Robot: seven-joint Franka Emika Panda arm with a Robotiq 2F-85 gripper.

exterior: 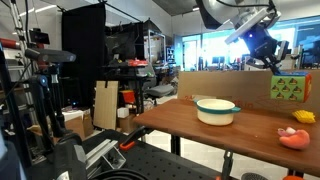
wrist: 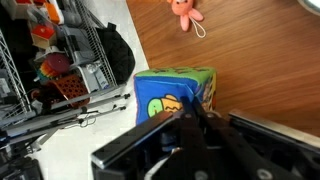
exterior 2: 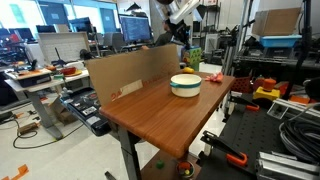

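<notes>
A brightly patterned green, yellow and blue box or bag (exterior: 290, 90) hangs in the air above the right end of the table, its blue rim on top. My gripper (exterior: 277, 69) is at its upper edge and appears shut on it; what exactly lies between the fingers is too small to tell. From the wrist view, the gripper covers part of the colourful box (wrist: 165, 92), whose side bears yellow cartoon figures. The box also shows small in exterior view 2 (exterior 2: 195, 55), beyond the bowl.
On the wooden table (exterior: 180, 118) stands a white bowl (exterior: 214, 111). A pink plush toy (exterior: 294, 138) lies at the right front edge, with a yellow item (exterior: 303, 115) behind it. A brown board (exterior 2: 145, 72) runs along the far side. Bare tabletop lies left of the bowl.
</notes>
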